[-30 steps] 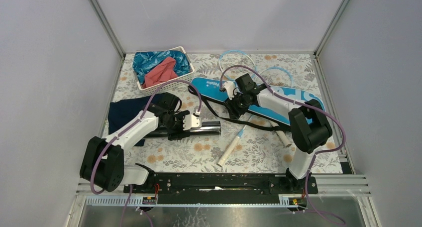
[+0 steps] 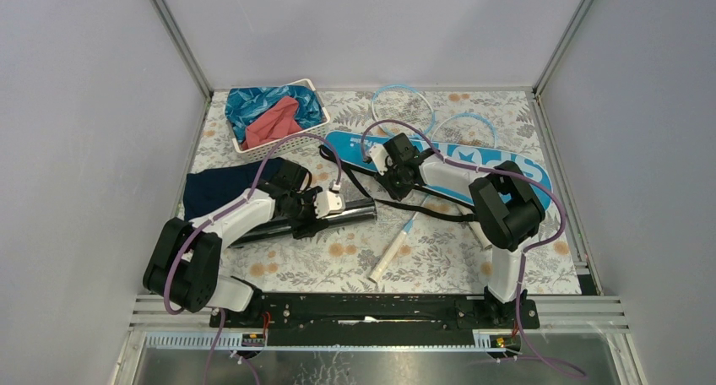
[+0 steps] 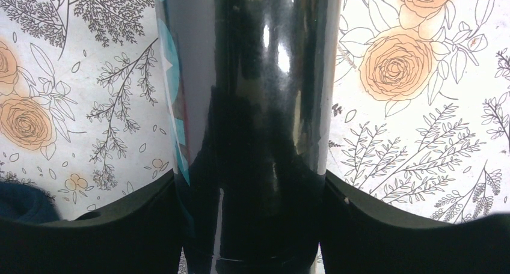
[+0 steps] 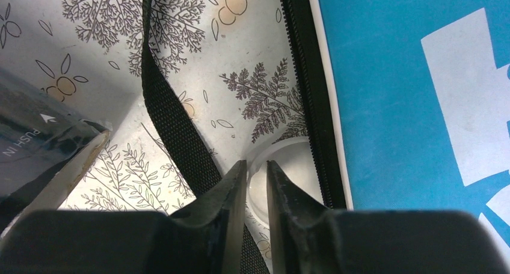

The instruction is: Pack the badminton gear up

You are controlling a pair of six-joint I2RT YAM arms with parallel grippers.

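My left gripper (image 2: 308, 225) is shut on a shiny black tube (image 3: 252, 82) lying near a dark cloth (image 2: 211, 182). My right gripper stands slightly open, nothing visible between its fingertips, over the gap between a black strap (image 4: 174, 130) and the zipped edge of the blue racket bag (image 4: 391, 106). The tube's "PUSH IN" end (image 4: 42, 142) shows at left in the right wrist view. Two blue-framed rackets (image 2: 390, 87) lie partly under the bag; one pale handle (image 2: 384, 258) points toward the front, another (image 2: 481, 237) shows beside the right arm.
A white basket (image 2: 279, 149) with blue plastic and red cloth stands at back left. The floral tabletop (image 2: 321, 267) is clear along the front middle except for a racket handle.
My right gripper and arm have shifted slightly toward the left and front. My left gripper has moved slightly right, with its arm, and the tube has turned, its left end swinging toward the front.
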